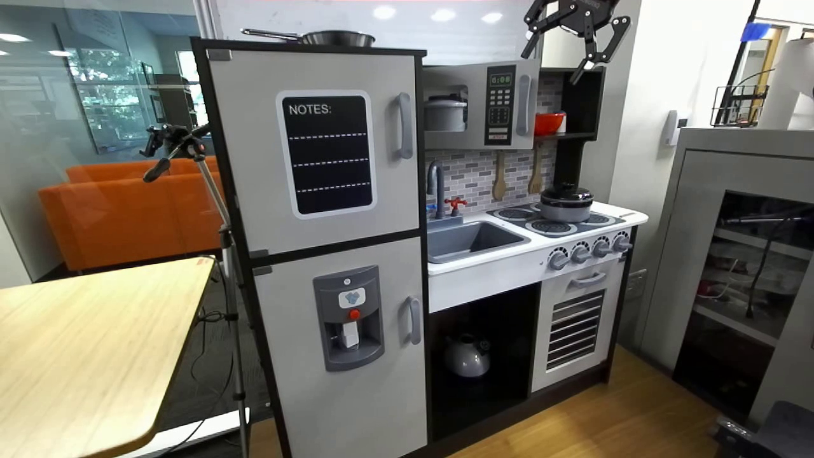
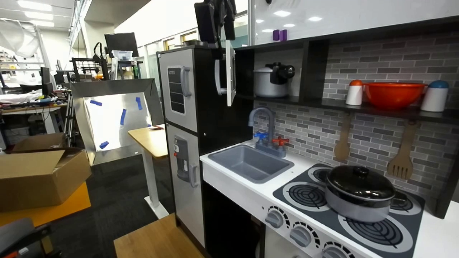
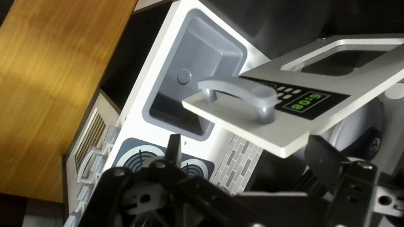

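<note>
The toy microwave's door (image 1: 477,103) stands swung open, its grey handle (image 3: 242,90) on the free end. Above that end, at the top of exterior view 1, my gripper (image 1: 552,67) is open with its fingers spread. In the wrist view a broad gap parts the left finger (image 3: 174,149) from the right finger (image 3: 322,153); nothing is held. The handle shows ahead of this gap, apart from both fingers. Inside the microwave is a grey pot (image 2: 271,81) with a black handle. Exterior view 2 shows the gripper dark and edge-on, partly overlapping the door.
On the shelf beside the microwave sits a red bowl (image 2: 394,94) between two shakers. A lidded pot (image 2: 360,193) rests on the stove, with an empty sink (image 2: 251,161) to its left. The tall toy fridge (image 1: 328,229) has a pan (image 1: 336,38) on top.
</note>
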